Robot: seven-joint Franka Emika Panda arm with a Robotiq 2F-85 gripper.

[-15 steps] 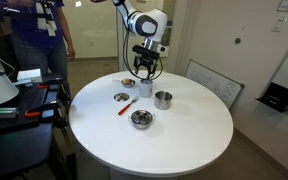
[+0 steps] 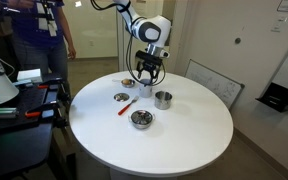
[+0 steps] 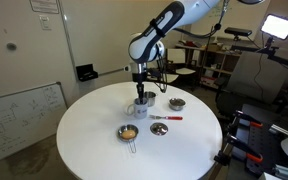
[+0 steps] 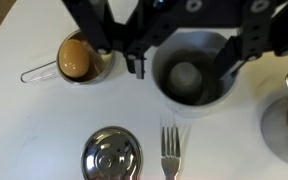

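My gripper is open over a pale mug [image 4: 191, 108], its fingers spread across the mug's mouth. A round grey shape [image 4: 186, 78] shows inside the mug. Seen from exterior view 1, the gripper [image 2: 145, 77] hangs just above the mug [image 2: 146, 91]; in exterior view 2, the mug [image 3: 141, 111] stands upright below the arm. Whether a finger touches the rim I cannot tell. Nothing is visibly held.
Around the mug lie a metal pot [image 2: 163, 100], another small shiny metal vessel [image 2: 141, 118], a red-handled fork [image 2: 128, 106], a shiny lid [image 4: 112, 155] and a small pan holding an orange-brown egg-like thing [image 4: 75, 58]. The white table [image 2: 189, 130] is clear at front and right.
The gripper has come slightly lower and a little to the right in exterior view 1, closer to the mug. The objects on the table have stayed put.
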